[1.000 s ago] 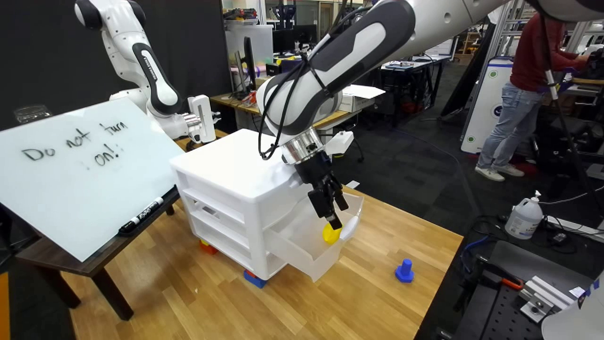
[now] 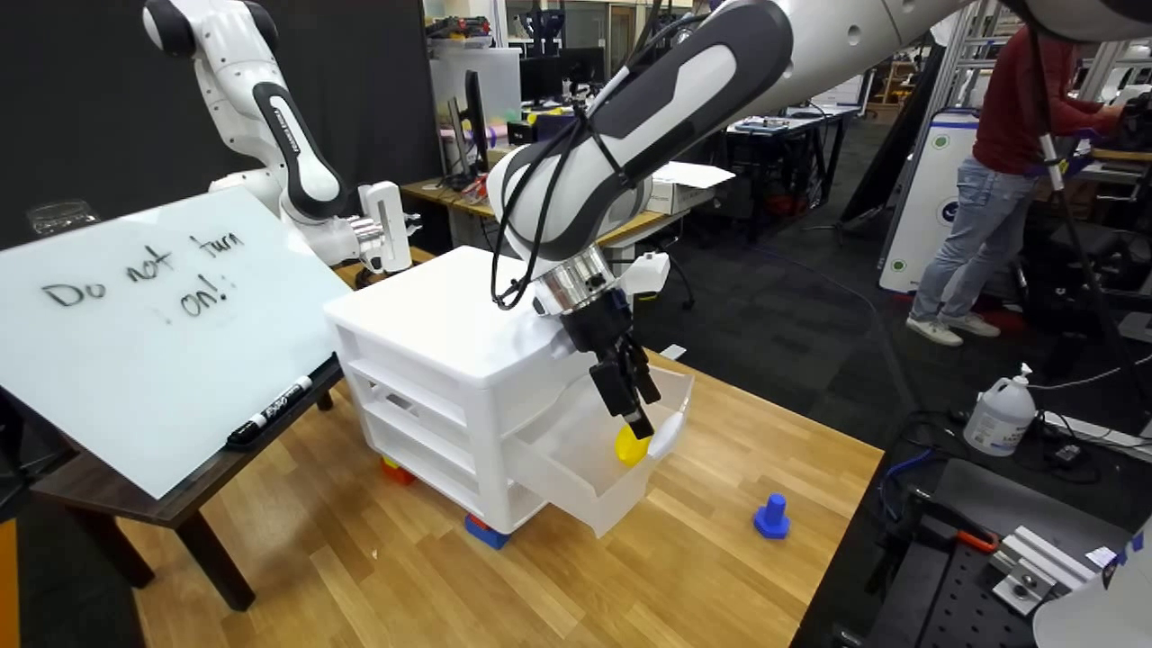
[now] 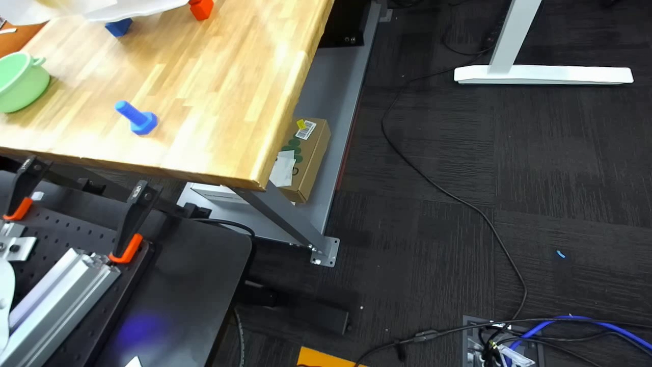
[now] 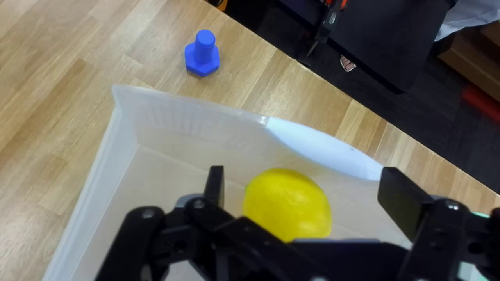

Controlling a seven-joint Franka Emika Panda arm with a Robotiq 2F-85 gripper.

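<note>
A yellow lemon-like object (image 4: 286, 203) lies inside the pulled-out drawer (image 4: 187, 110), near its front wall. My gripper is open over the drawer, its two fingers set wide on either side of the yellow object, with clear space at both sides. From outside, the gripper (image 2: 645, 416) points down into the drawer (image 2: 572, 491), and the yellow object (image 2: 631, 446) shows below the fingertips. The drawer belongs to a white drawer unit (image 2: 475, 356). On the table beyond the drawer front, a blue bolt (image 2: 772, 517) stands upright on its head.
A whiteboard (image 2: 162, 324) with handwriting stands left of the unit. Blue blocks (image 2: 486, 531) and red blocks (image 2: 397, 472) sit under the unit's base. A green pot (image 3: 23, 82) is on the table. Bare tabletop (image 2: 691, 583) surrounds the blue bolt.
The gripper has shifted very slightly at the drawer. The drawer, the yellow object and the blue bolt look unmoved.
</note>
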